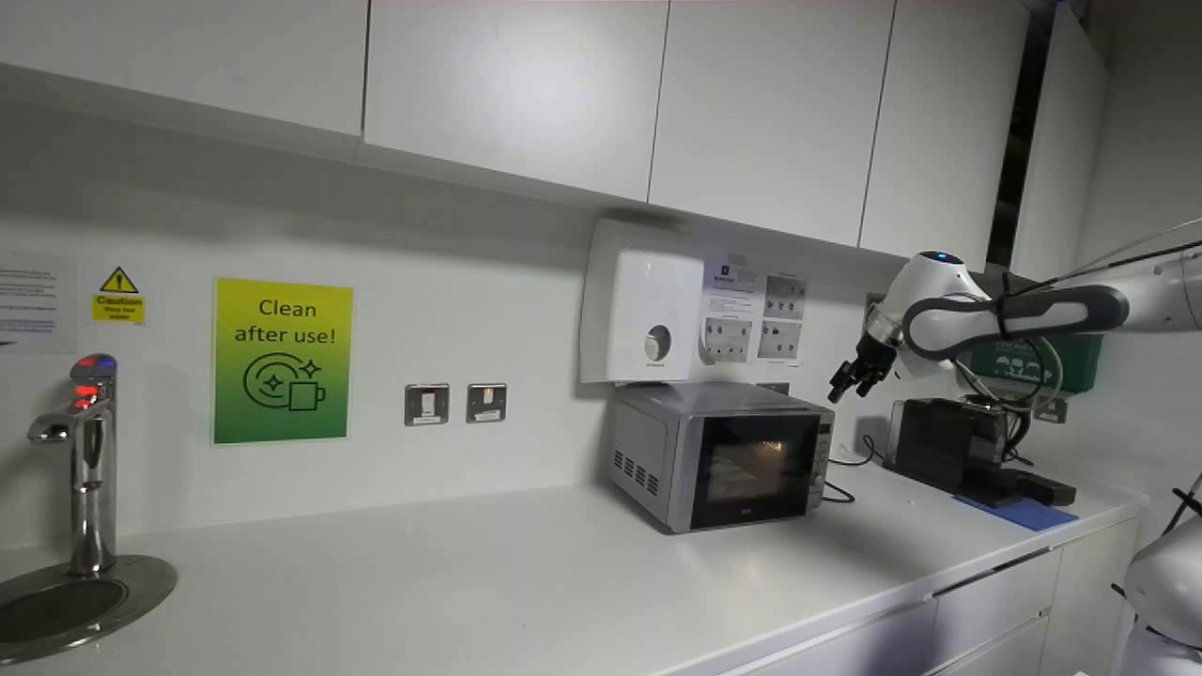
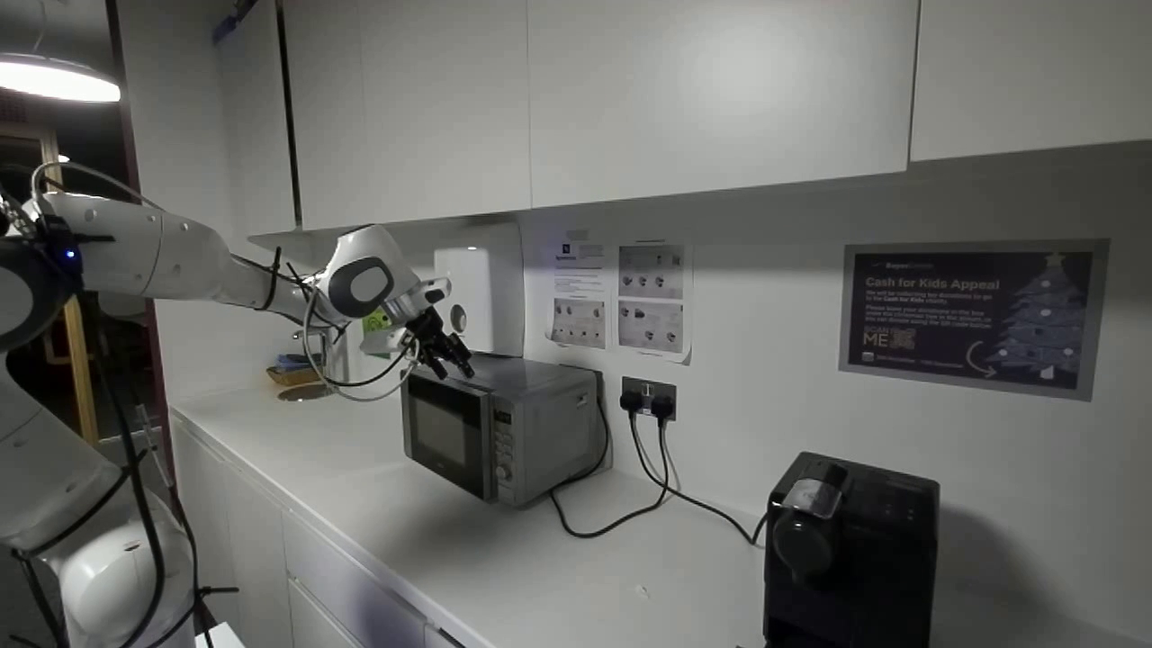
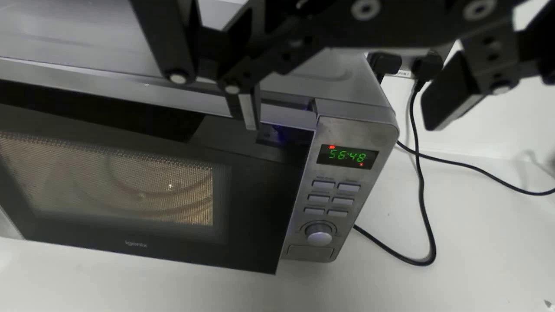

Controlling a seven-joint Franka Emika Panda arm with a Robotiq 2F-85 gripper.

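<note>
A grey microwave [image 1: 665,417] with a dark door stands on the counter against the wall. Its window [image 3: 119,182] glows from inside, and the green display [image 3: 347,156] reads 56:48. Below the display are several buttons and a round knob [image 3: 318,235]. My gripper is open, its fingers [image 3: 455,96] wide apart with nothing between them. From the wrist camera, the microwave's top right corner and door top edge show beyond the fingers. In the second exterior view the gripper [image 2: 454,367] hangs by the microwave's top front; contact cannot be judged.
Black cables [image 3: 422,208] run from the wall socket [image 2: 649,399] beside the microwave. A black coffee machine [image 2: 853,551] stands further along. Wall cupboards [image 1: 766,113] hang overhead. The counter [image 1: 428,575] between the tap [image 1: 92,473] and the microwave is clear.
</note>
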